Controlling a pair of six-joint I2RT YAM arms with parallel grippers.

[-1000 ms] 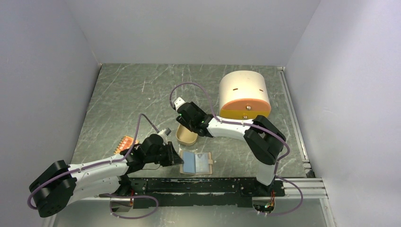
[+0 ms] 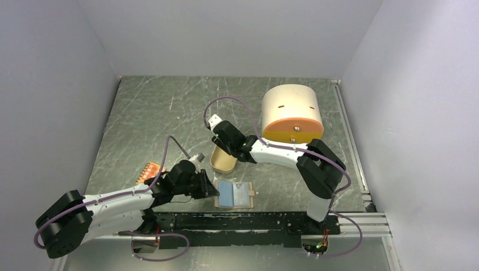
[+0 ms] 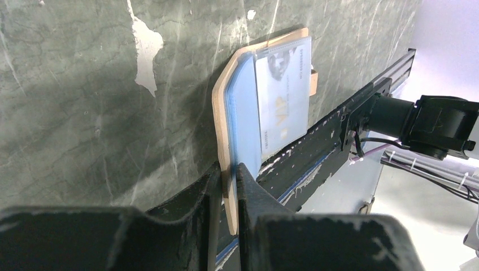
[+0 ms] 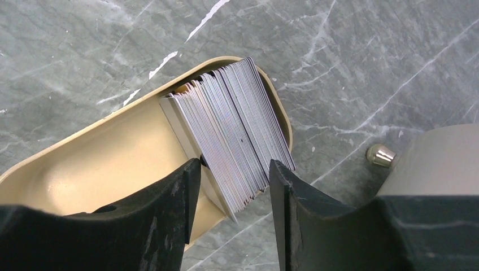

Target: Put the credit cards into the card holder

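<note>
The card holder (image 2: pixel 241 196) lies open at the table's front edge, with a tan cover, a blue sleeve page (image 3: pixel 244 107) and a clear pocket showing a printed card (image 3: pixel 282 93). My left gripper is shut on the holder's tan cover edge and blue page. A row of credit cards (image 4: pixel 229 124) stands on edge, packed at one end of the beige tray (image 4: pixel 107 152). Above that row my right gripper is open, a finger at either side of several cards. Its left fingertip looks close to the front card; contact is unclear.
A cream, round-topped box (image 2: pixel 292 104) with an orange and yellow front stands behind the right arm. An orange notebook (image 2: pixel 149 171) lies beyond the left arm. The table's far left area is bare.
My right gripper has shifted very slightly away from the front edge, over the tray. The left arm and the card holder look the same.
</note>
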